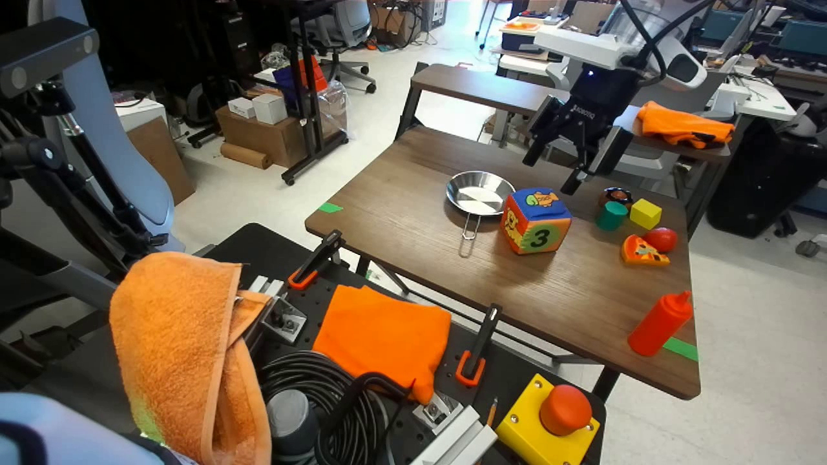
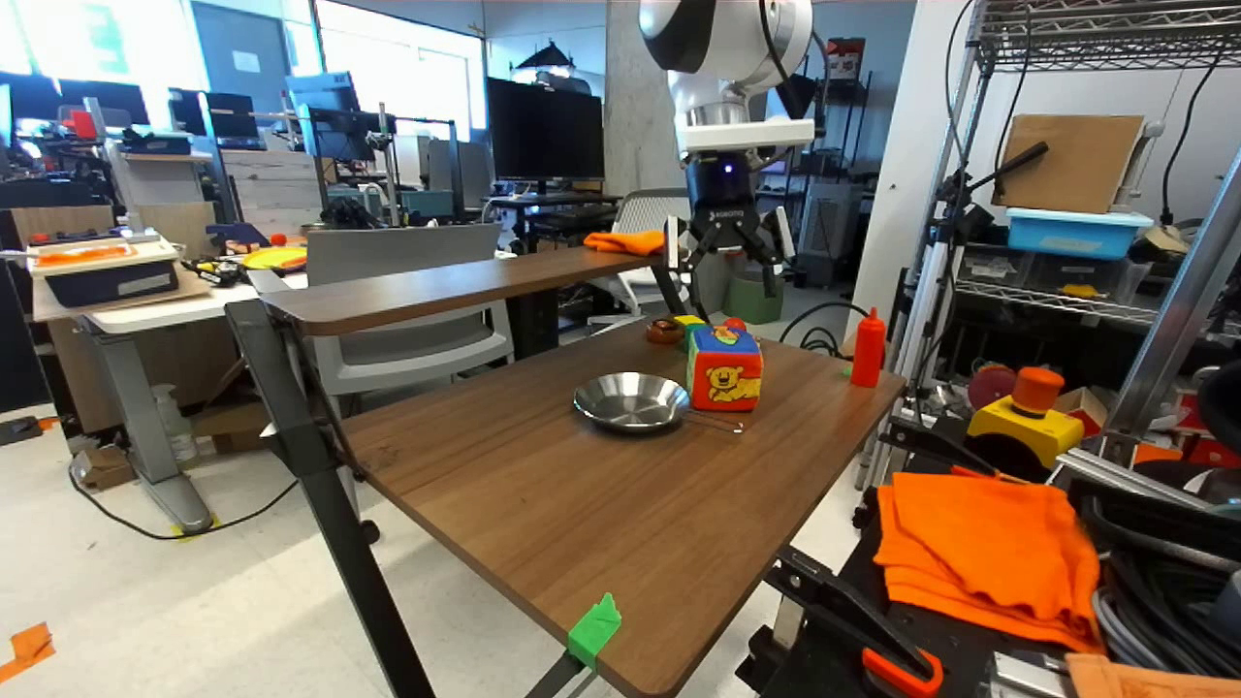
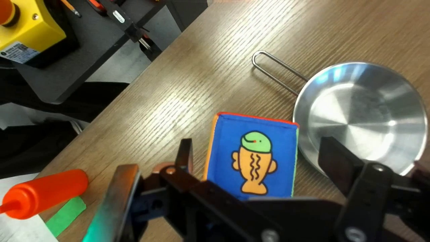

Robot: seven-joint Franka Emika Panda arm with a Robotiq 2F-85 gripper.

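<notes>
My gripper [image 1: 548, 175] hangs in the air above the back of the table, its fingers spread wide with nothing between them. In the wrist view, the soft picture cube [image 3: 258, 161] shows its blue fish face between and beyond my open fingers, partly covered by the gripper body. The steel pan [image 3: 362, 109] is close beside the cube, and my right finger [image 3: 338, 165] overlaps its rim in that view. A red squeeze bottle [image 1: 660, 324] stands near the table's right end. The exterior views show the gripper clear above both cube and pan.
On the right part of the table sit a green cylinder [image 1: 612, 216], a yellow block [image 1: 645, 213], a red ball [image 1: 661, 239], a toy pizza slice [image 1: 644, 252] and a dark round item [image 1: 616, 195]. The raised shelf [image 1: 481, 86] runs along the back. The left tabletop is free.
</notes>
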